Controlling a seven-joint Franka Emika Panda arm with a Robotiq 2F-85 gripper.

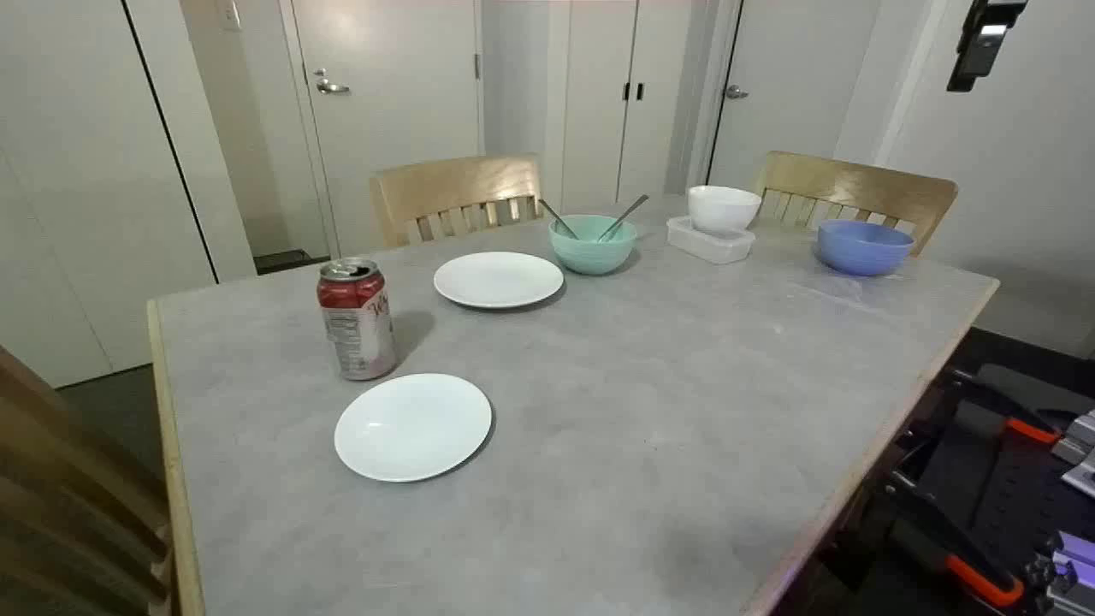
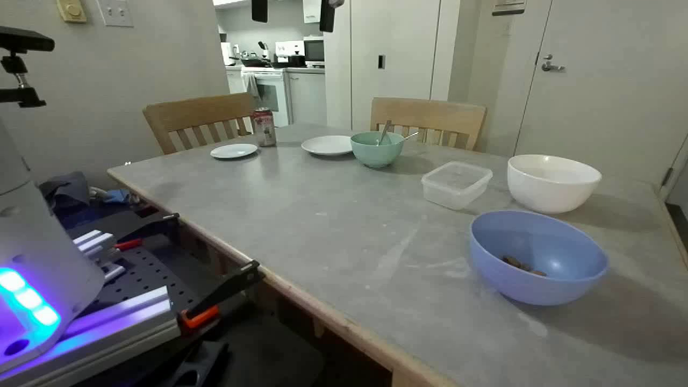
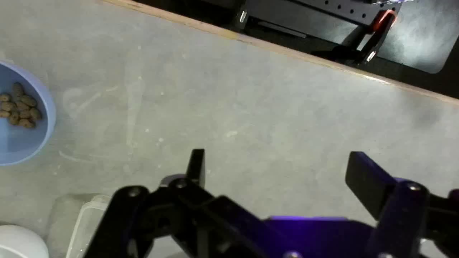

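My gripper hangs open over the bare table, its two dark fingers wide apart with nothing between them. In exterior view 2 only the gripper's tips (image 2: 293,14) show at the top edge. A blue bowl (image 2: 538,284) holds several small brown pieces (image 3: 19,107). Beside it are a white bowl (image 2: 553,187) and a clear plastic container (image 2: 455,184). A mint green bowl (image 1: 593,251) has two utensils leaning in it. Two white plates, the nearer plate (image 1: 413,427) and the farther plate (image 1: 499,279), lie by an upright red and silver can (image 1: 357,320).
The grey table (image 1: 657,411) has a wide clear middle. Wooden chairs, such as the back chair (image 1: 457,195), stand around its edges. Along one side, a black perforated mount with orange-handled clamps (image 2: 201,316) meets the table edge by the robot base (image 2: 38,258).
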